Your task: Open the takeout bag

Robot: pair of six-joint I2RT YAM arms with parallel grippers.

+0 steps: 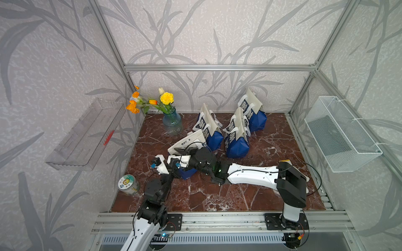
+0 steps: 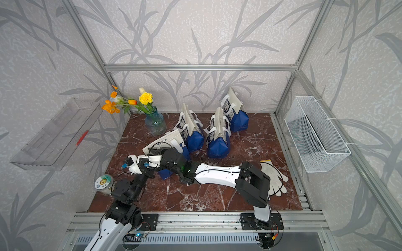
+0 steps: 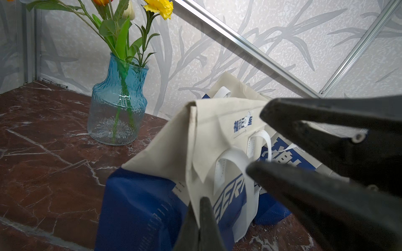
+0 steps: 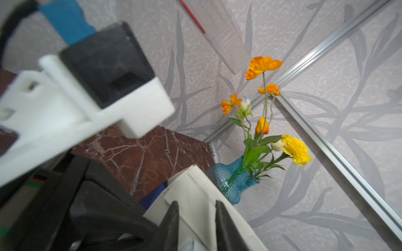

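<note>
The nearest takeout bag (image 3: pixel 146 200), blue below with a cream folded top (image 3: pixel 226 108) and white handle (image 3: pixel 234 156), stands upright at the table's left. Low at its side edge, my left gripper is shut; whether its tips pinch the thin edge cannot be made out. My right gripper is part open, one finger on either side of the cream top (image 4: pixel 194 188) as seen in the right wrist view. Its dark fingers (image 3: pixel 301 110) reach in from the right in the left wrist view. From above, both arms partly cover this bag (image 1: pixel 190 142).
Three similar bags (image 1: pixel 237 144) stand behind and to the right. A glass vase (image 1: pixel 172 122) of flowers is at the back left, a round-lidded jar (image 1: pixel 128 184) at the front left. Gloves (image 2: pixel 273 177) lie on the right. Wall baskets (image 1: pixel 343 133) hang at both sides.
</note>
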